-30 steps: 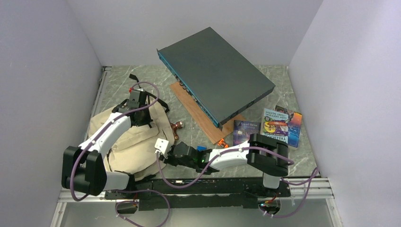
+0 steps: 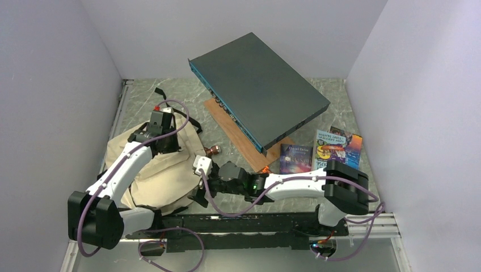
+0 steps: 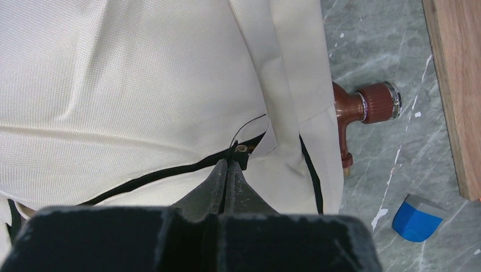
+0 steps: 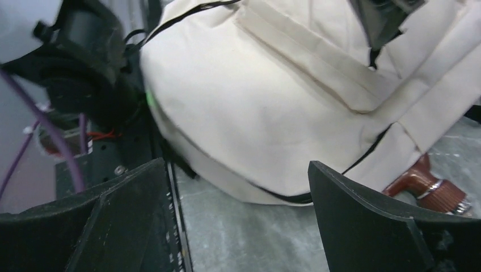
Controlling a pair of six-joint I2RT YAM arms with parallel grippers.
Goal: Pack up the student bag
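The cream student bag (image 2: pixel 164 180) lies flat at the left, folded and creased, with black zipper edging. Over its upper part, my left gripper is shut, its tips against the black zipper line beside a small zipper slider (image 3: pixel 242 149). Whether a thin pull tab sits between those tips cannot be made out. My right gripper stands open by the bag's lower right corner, with nothing between its wide-set fingers (image 4: pixel 363 218). A reddish-brown bottle-like object (image 3: pixel 377 103) pokes out from the bag's right edge, partly hidden.
A blue-and-grey block (image 3: pixel 418 218) lies on the marbled table right of the bag. Beyond are a wooden board (image 2: pixel 235 133) and a large dark panel (image 2: pixel 258 85) above it. Several books (image 2: pixel 295 158) lie at the right, partly near my right arm.
My right arm has shifted to the right, and its fingers look more spread. The blue block is now hidden from above. The left elbow has drifted slightly left and down; the bag looks unchanged.
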